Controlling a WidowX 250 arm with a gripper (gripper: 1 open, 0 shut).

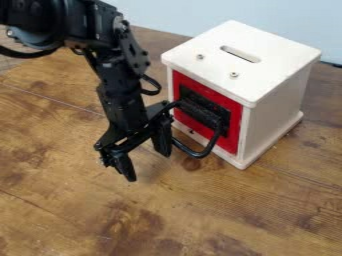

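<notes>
My black gripper [144, 158] points down just left of a white wooden box [270, 118], low over the wooden table, its two fingers spread apart with nothing visible between them. The box has a red front panel [231, 149] holding a black grille, a slot and two screws on its top. A black loop, a handle or cable, curves out from the front near the gripper; whether it touches the gripper is unclear.
The wooden tabletop [94, 215] is clear in the foreground and to the left. A pale wall [301, 25] stands behind the box.
</notes>
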